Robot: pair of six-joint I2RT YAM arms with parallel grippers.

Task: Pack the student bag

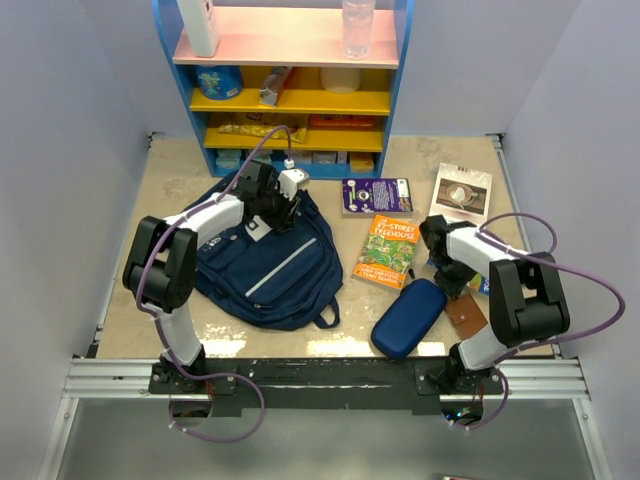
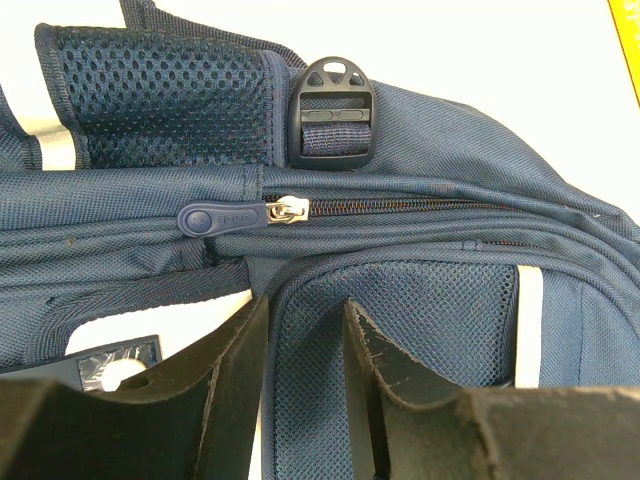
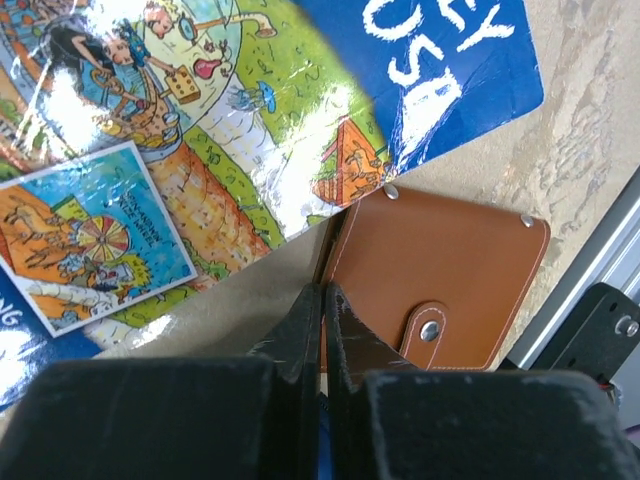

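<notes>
The navy student bag (image 1: 270, 265) lies flat on the left of the table. Over its upper part hovers my left gripper, its fingers apart with nothing between them; a zipper pull (image 2: 225, 218) shows just beyond the tips. On the right, my right gripper is shut, its tips at the left edge of a brown snap-closed notebook (image 3: 450, 260). Nothing shows between those fingers. A blue illustrated book (image 3: 440, 70) partly covers the notebook's upper edge. The dark blue case (image 1: 408, 318) sits left of the notebook.
An orange treehouse book (image 1: 388, 250), a purple book (image 1: 377, 196) and a book with a cup on its cover (image 1: 462, 193) lie across the middle and right. Behind the bag stands a shelf (image 1: 290, 105) with goods. Bare table separates the bag from the case.
</notes>
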